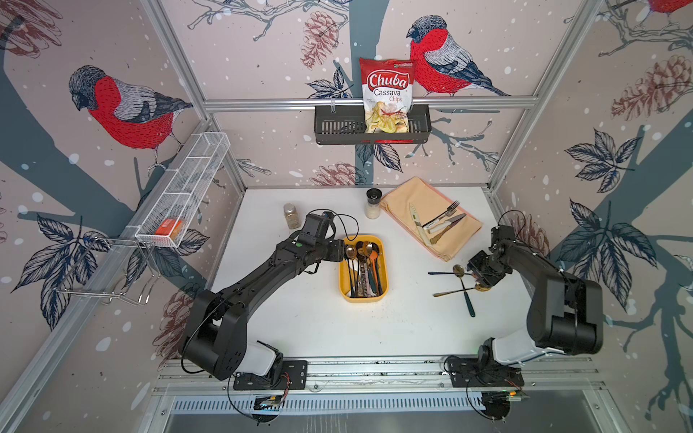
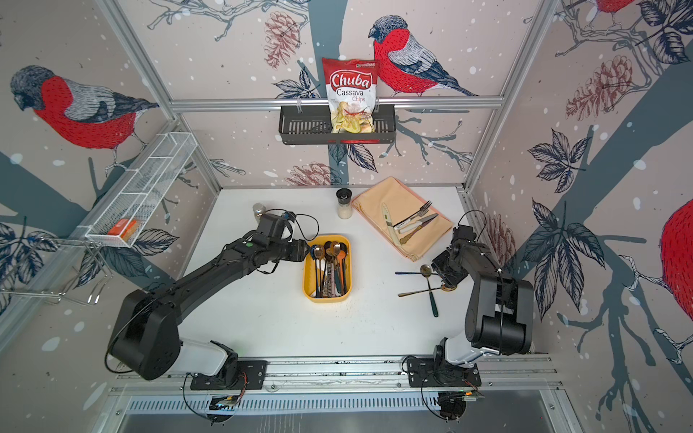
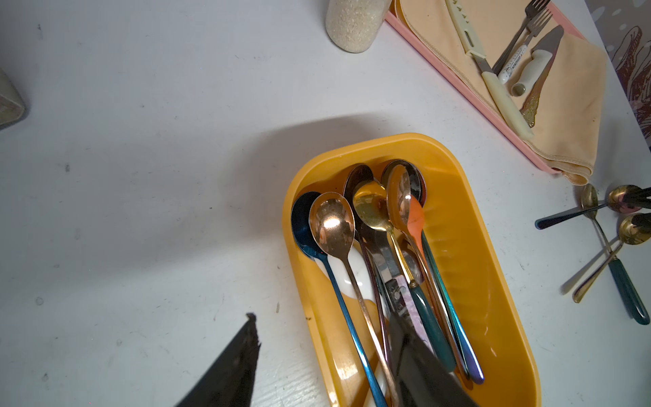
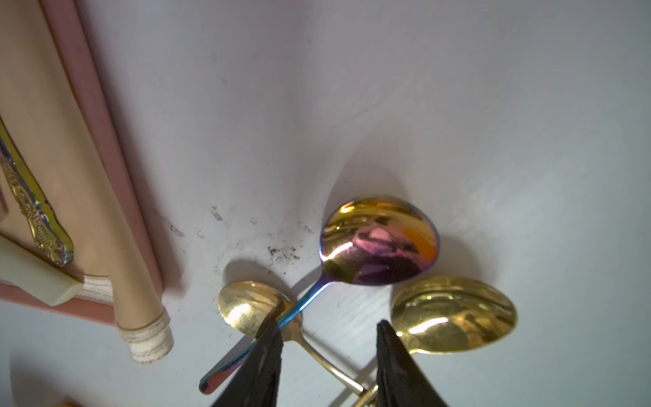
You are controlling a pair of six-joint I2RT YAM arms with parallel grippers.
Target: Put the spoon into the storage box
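Note:
The yellow storage box (image 1: 382, 288) stands mid-table, holding several spoons and other utensils (image 3: 332, 224). At its upper left edge is my left gripper, fingers apart and nothing held between them; the box's left wall passes below the gap. On the right of the table three spoons lie crossed: a rainbow-coloured one (image 4: 379, 244), a gold one (image 4: 453, 315) and a green-handled one (image 1: 470, 304). My right gripper hangs over them, open, its fingers (image 4: 265, 369) on either side of the crossing handles. None of the three is gripped.
Behind the spoons, a peach cloth on a pink tray (image 1: 404, 195) carries knives and forks. Two seasoning jars, one with a black lid (image 1: 373, 203) and another (image 1: 291, 215), stand at the back. Bare table lies between box and spoons.

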